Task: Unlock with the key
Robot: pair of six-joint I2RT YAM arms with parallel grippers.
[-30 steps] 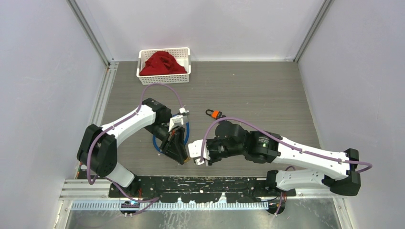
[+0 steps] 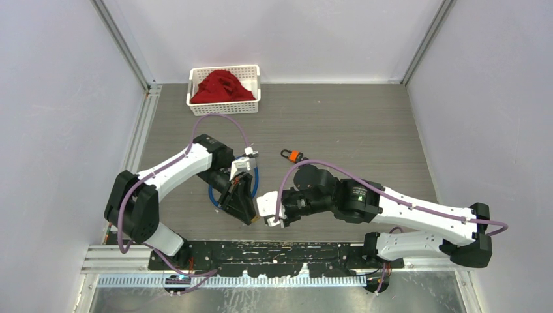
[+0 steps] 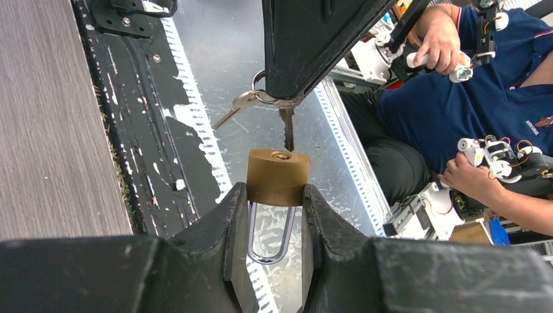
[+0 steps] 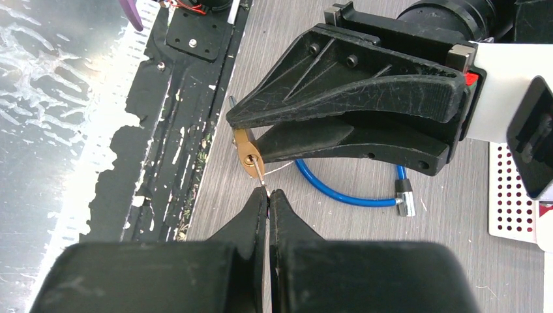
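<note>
A brass padlock (image 3: 277, 176) with a silver shackle is clamped between my left gripper's fingertips, body upward in the left wrist view. My right gripper is shut on a key (image 4: 259, 173), whose blade points at the keyhole in the padlock's brass face (image 4: 242, 143). In the left wrist view the key (image 3: 288, 124) hangs just above the lock, with a second key on the ring beside it. Both grippers meet low in the middle of the top view.
A blue cable lock (image 4: 345, 195) lies beneath my left arm. An orange-and-black lock (image 2: 294, 156) lies behind my right arm. A white basket (image 2: 200, 109) with red cloth stands at the back. The rear right of the table is clear.
</note>
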